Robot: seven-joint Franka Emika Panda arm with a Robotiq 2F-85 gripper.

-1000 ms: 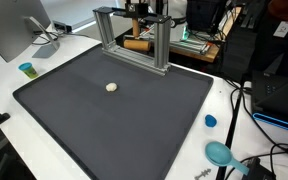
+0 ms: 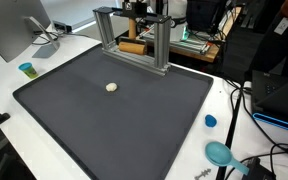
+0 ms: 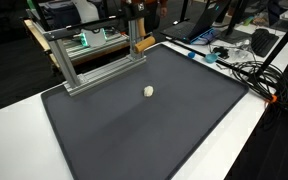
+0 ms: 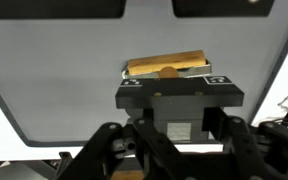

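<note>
An orange-brown wooden block (image 2: 133,46) is at the back edge of the dark board, by the metal rail, in exterior view 1. Exterior view 2 has the same wooden block (image 3: 146,44) at the far end of the rail. My gripper (image 2: 135,36) comes down from above, right over it. Seen from the wrist, the long wooden block (image 4: 165,63) lies just beyond the black gripper body, with a smaller brown rounded piece at its near side. The fingertips are mostly hidden, and how wide the fingers stand does not show clearly.
A small pale round piece (image 2: 111,87) lies on the otherwise clear dark board (image 2: 109,125). The metal rail (image 3: 94,75) runs along one edge. Off the board are a blue disc (image 2: 211,121), a turquoise ladle-like item (image 2: 222,155) and a green-blue cup (image 2: 28,70).
Beneath my gripper, the wooden block has turned and moved slightly to the left. The pale piece and the other objects stay where they were.
</note>
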